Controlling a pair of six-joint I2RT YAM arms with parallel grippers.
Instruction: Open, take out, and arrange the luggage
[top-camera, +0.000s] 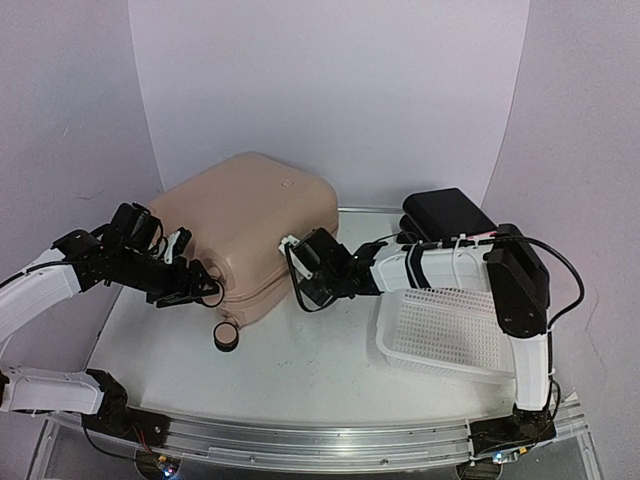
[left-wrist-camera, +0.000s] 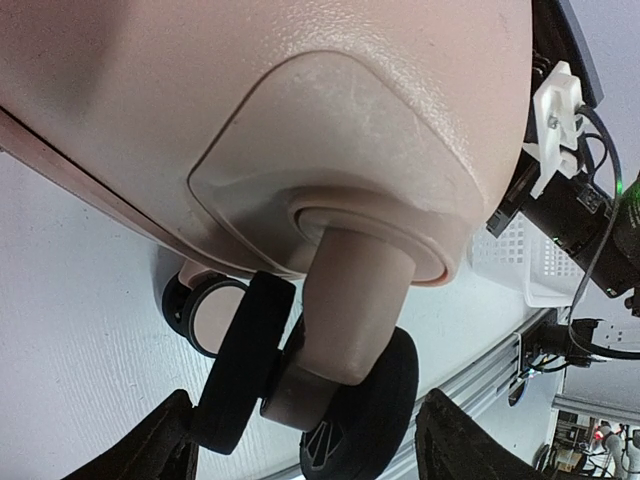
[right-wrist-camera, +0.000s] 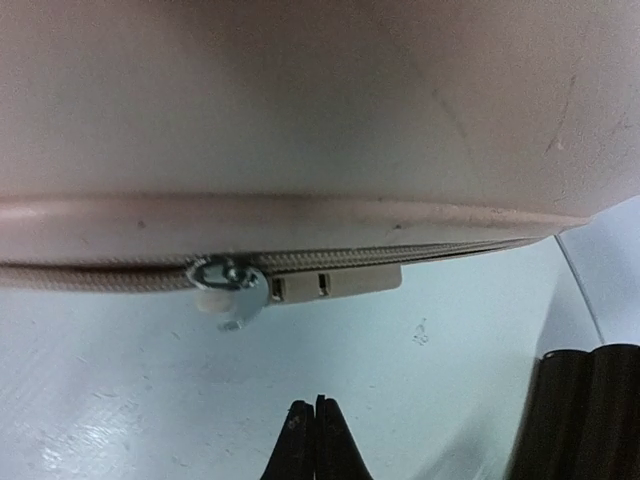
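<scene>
The closed beige suitcase (top-camera: 240, 215) lies flat at the back left of the table. Along its seam, in the right wrist view, runs a zipper (right-wrist-camera: 420, 252) with a metal zipper pull (right-wrist-camera: 230, 290) hanging free. Below and to the right of that pull, my right gripper is shut, its tips together and nothing between them. At the suitcase's near-left corner my left gripper stands open, its fingers wide apart on either side of a black caster wheel (left-wrist-camera: 365, 415). The inside of the suitcase is hidden.
A white perforated basket (top-camera: 440, 335) stands at the right, partly under my right arm. Behind it sits a black object (top-camera: 447, 215). Two dark rounded shapes (right-wrist-camera: 565, 410) show at the right wrist view's right edge. The table's front middle (top-camera: 300, 370) is clear.
</scene>
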